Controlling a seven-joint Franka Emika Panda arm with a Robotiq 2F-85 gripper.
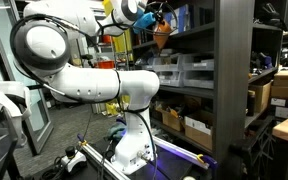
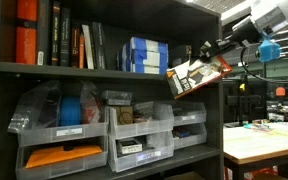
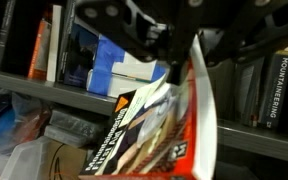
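Observation:
A paperback book with a red edge and a picture cover hangs tilted from my gripper in front of the bookcase; the book [image 2: 198,74] shows whole in the second exterior view. My gripper [image 2: 206,52] is shut on its upper edge. In the wrist view, the book [image 3: 154,135] fills the lower middle, its pages toward the right, and the gripper is a dark blur above it. From the first exterior view, the book [image 1: 163,36] looks orange-brown, below the gripper [image 1: 161,16] at the top.
On the upper shelf [image 2: 84,72] stand dark and red books [image 2: 26,35] at left and blue-white books [image 2: 147,55] in the middle. Clear bins [image 2: 142,120] with bags and boxes fill the shelf below. Bare shelf shows between the book groups. A wooden table [image 2: 259,142] lies right.

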